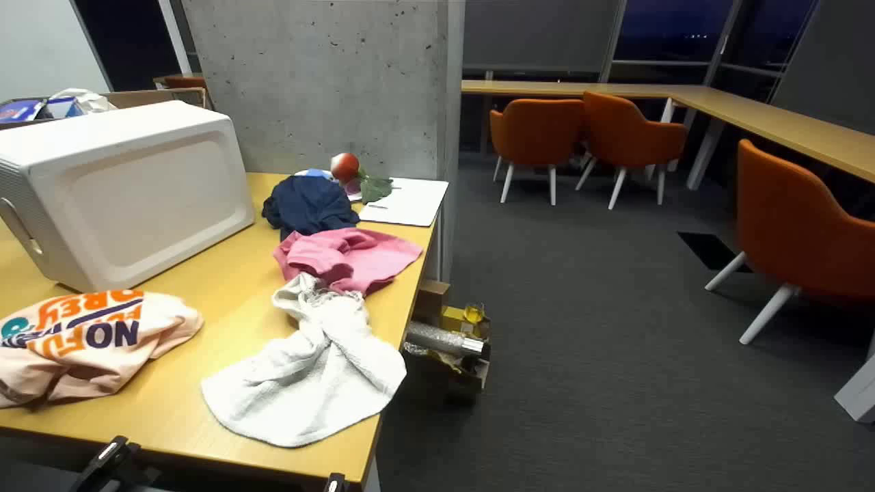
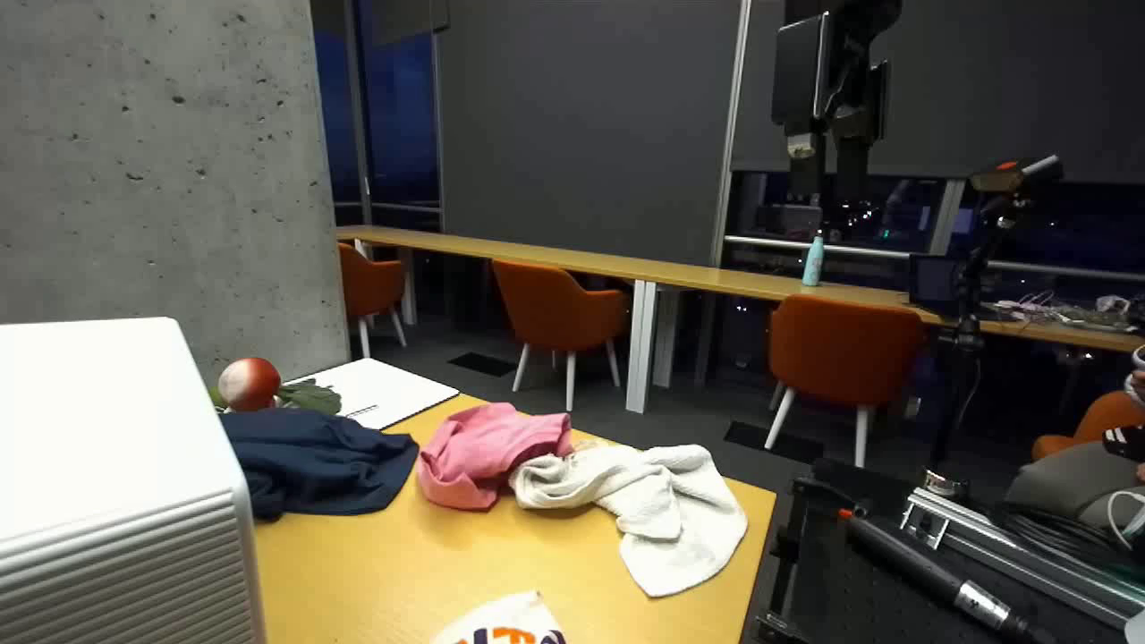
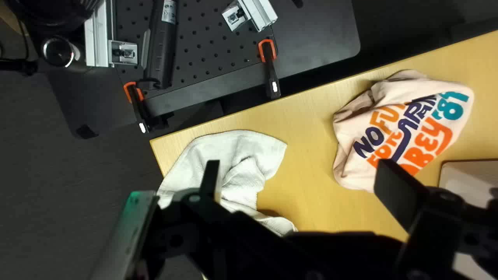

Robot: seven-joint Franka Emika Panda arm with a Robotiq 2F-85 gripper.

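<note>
My gripper hangs above the table with its fingers wide apart and only bare air between them; in exterior view 2 the gripper (image 2: 832, 199) shows high up at the right. Below its left finger in the wrist view lies a crumpled white towel (image 3: 238, 158), near the table's edge. A peach cloth with printed lettering (image 3: 401, 130) is bunched under the right finger. A pink cloth (image 1: 353, 255) touches the white towel's far end. Behind it rests a dark navy cloth (image 1: 307, 205).
A large white box-shaped appliance (image 1: 139, 197) fills the table's left side. A red and white round object with leaves (image 1: 345, 167) and a white board (image 1: 406, 201) stand by the concrete pillar (image 1: 328, 82). Bare tabletop (image 3: 308, 140) separates the towel and peach cloth. Black clamps (image 3: 270, 70) line the robot's base.
</note>
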